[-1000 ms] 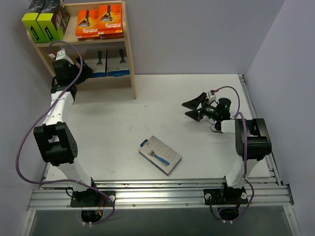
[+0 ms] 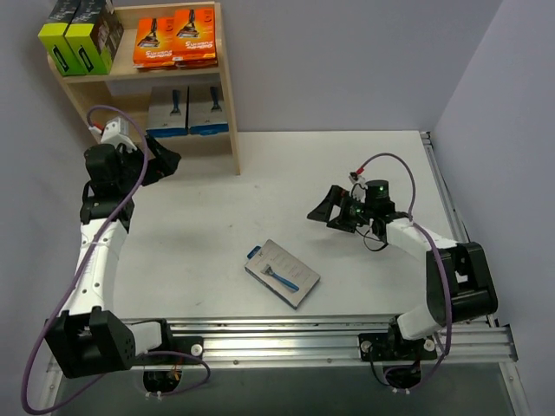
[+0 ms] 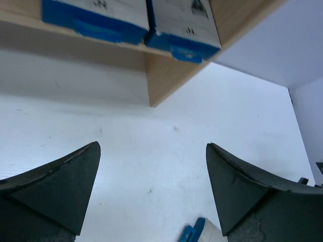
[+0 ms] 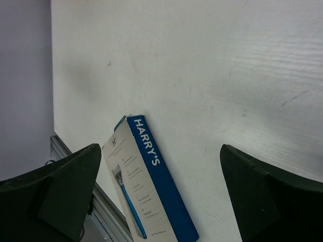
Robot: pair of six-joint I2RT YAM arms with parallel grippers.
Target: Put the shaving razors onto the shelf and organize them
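One Harry's razor box (image 2: 283,274), grey-faced with a blue side, lies flat near the table's front edge. In the right wrist view this razor box (image 4: 146,186) shows below and between the fingers, untouched. Two more razor boxes (image 2: 167,111) (image 2: 207,109) stand side by side on the lower shelf. My left gripper (image 2: 172,165) is open in front of the shelf, empty, with the boxes' blue lower edges above it in the left wrist view. Open and empty too, my right gripper (image 2: 316,217) hovers over the table, behind and right of the loose box.
The wooden shelf (image 2: 232,130) stands at the back left. Its upper level carries orange boxes (image 2: 176,36) and green-black boxes (image 2: 84,39). Bare white table (image 2: 260,191) spreads between the arms. A metal rail (image 2: 277,334) runs along the front.
The left gripper has moved from beside the shelved boxes toward the front and right. My right gripper has shifted left and slightly forward. The loose razor box has stayed put.
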